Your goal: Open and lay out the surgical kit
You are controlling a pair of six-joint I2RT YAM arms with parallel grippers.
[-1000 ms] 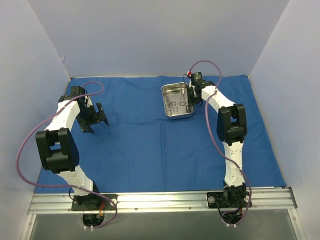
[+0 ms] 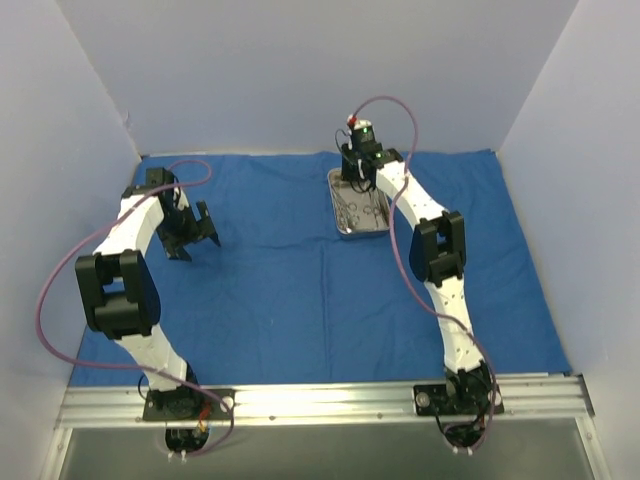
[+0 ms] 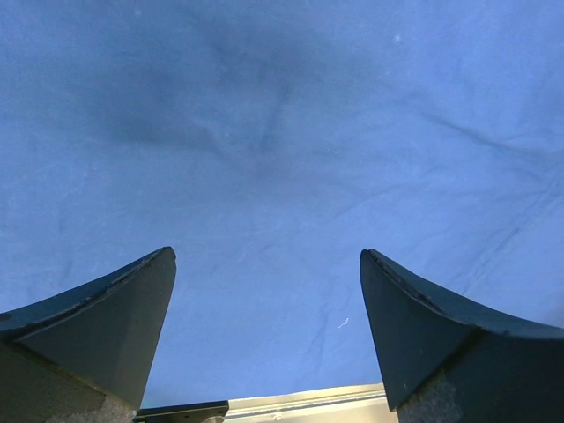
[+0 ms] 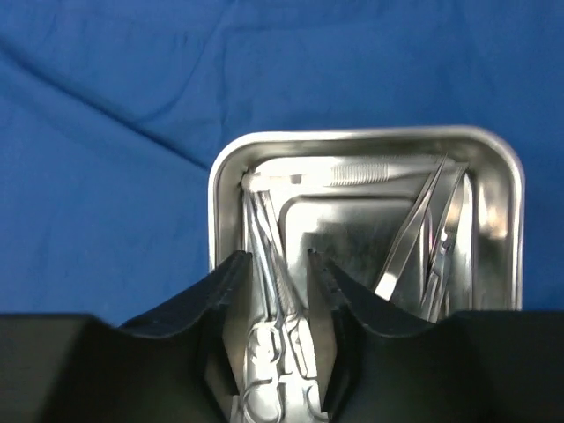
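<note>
A metal tray point(image 2: 362, 235) holds several steel instruments at the back of the blue cloth. In the right wrist view, ring-handled instruments point(image 4: 280, 308) lie along the tray's left side. Pointed tweezers point(image 4: 410, 240) and another slim instrument point(image 4: 447, 233) rest on the right, and a ridged handle point(image 4: 359, 173) crosses the far end. My right gripper is partly open above the ring-handled ones, its fingers either side of them in view; contact cannot be made out. Far to the left, my left gripper stands open over bare cloth, nothing between its fingers.
Blue cloth point(image 2: 265, 300) covers the table, and its middle and front are clear. Grey walls point(image 2: 330, 75) enclose the back and sides. A metal rail point(image 2: 325, 395) runs along the front edge.
My right gripper moved from the tray's right side to over its far end. The tray has shifted slightly right since about a second ago. The left arm has barely moved.
</note>
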